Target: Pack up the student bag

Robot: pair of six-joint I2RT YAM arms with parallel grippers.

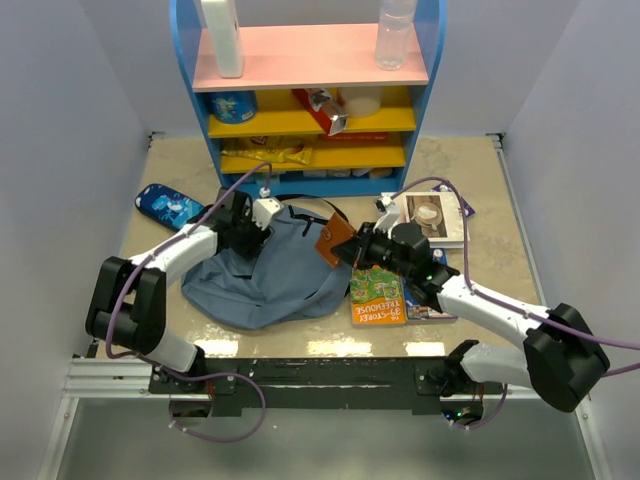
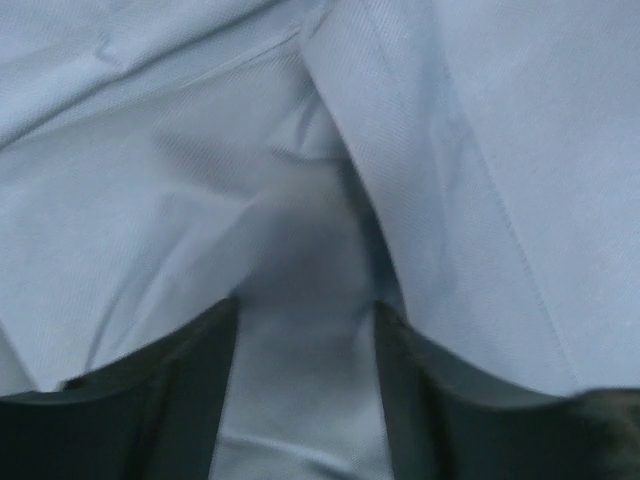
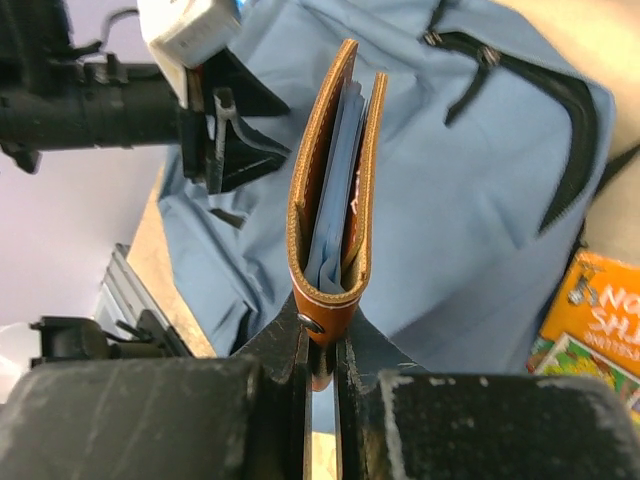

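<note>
A grey-blue cloth bag (image 1: 290, 260) lies flat in the middle of the table, its black strap (image 3: 565, 100) at the far side. My right gripper is shut on a brown wallet-like item (image 1: 336, 238), held above the bag's right part. In the right wrist view the brown item (image 3: 340, 200) gapes at the top, with bluish sheets inside. Over the bag's left part, my left gripper (image 1: 255, 240) stands open; its left wrist view shows only bag cloth (image 2: 420, 150) beyond the parted, blurred fingers (image 2: 205, 360).
Right of the bag lie an orange-green Treehouse book (image 1: 378, 297), a blue book (image 1: 428, 300) and a pale book (image 1: 440, 225). A blue patterned pouch (image 1: 168, 205) is at the far left. Behind stands a shelf (image 1: 312, 60) holding several items.
</note>
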